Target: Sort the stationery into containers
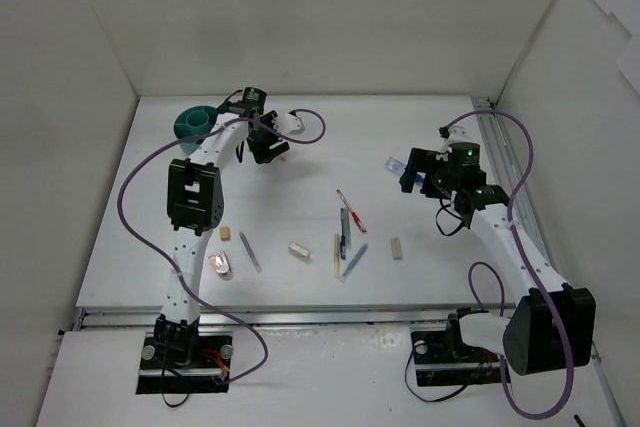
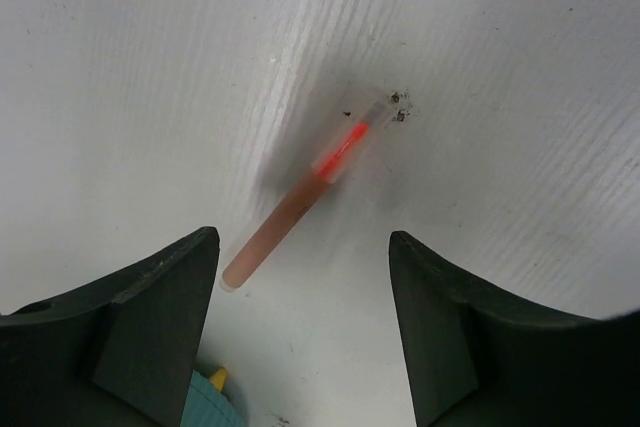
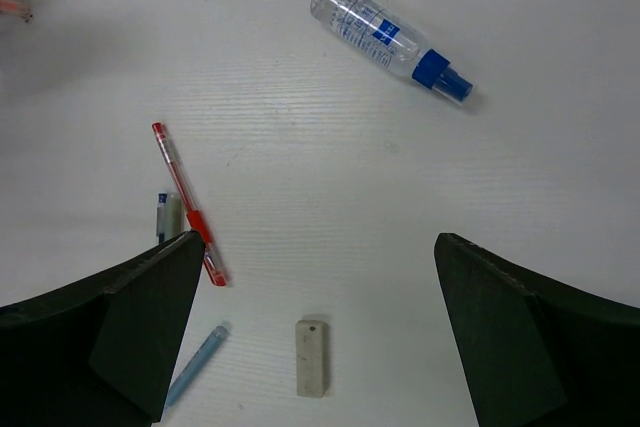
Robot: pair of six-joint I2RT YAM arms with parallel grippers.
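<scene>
My open left gripper hangs over a small red-and-brown pen point(image 2: 290, 209), lying diagonally between and beyond its fingers. The teal container point(image 1: 195, 122) stands just left of it, its edge showing in the left wrist view. My open right gripper is over the right of the table, above a clear bottle with blue cap point(image 3: 385, 37), a red pen point(image 3: 178, 175), a light blue pen point(image 3: 198, 359) and a beige block point(image 3: 310, 357).
Along the front half of the white table point(image 1: 150, 257) lie a yellow block point(image 1: 225, 233), a grey pen point(image 1: 250, 252), a silver item point(image 1: 220, 265), a pale item point(image 1: 299, 251) and several pens. The back middle is clear.
</scene>
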